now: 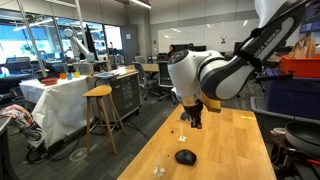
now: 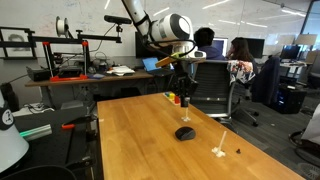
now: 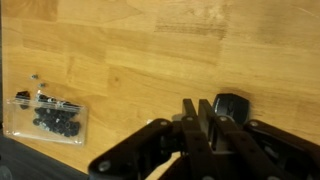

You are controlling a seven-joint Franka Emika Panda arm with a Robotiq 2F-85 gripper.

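Note:
In exterior view 1 my gripper (image 1: 195, 122) hangs over the wooden table (image 1: 225, 150), pointing down. A dark, rounded object (image 1: 186, 157) lies on the table, nearer to that camera and apart from the gripper. The wrist view shows the gripper with its black fingers close together; it looks shut, and I cannot make out anything between them. Just right of the fingertips, lower down on the tabletop, the dark object (image 3: 234, 104) is partly hidden by the gripper.
A clear tray (image 3: 45, 120) of small black pieces sits left in the wrist view, with loose bits beside it. In exterior view 2 a small white upright item (image 2: 219, 148) stands right of the dark object. The table's left side (image 2: 130, 125) is bare there.

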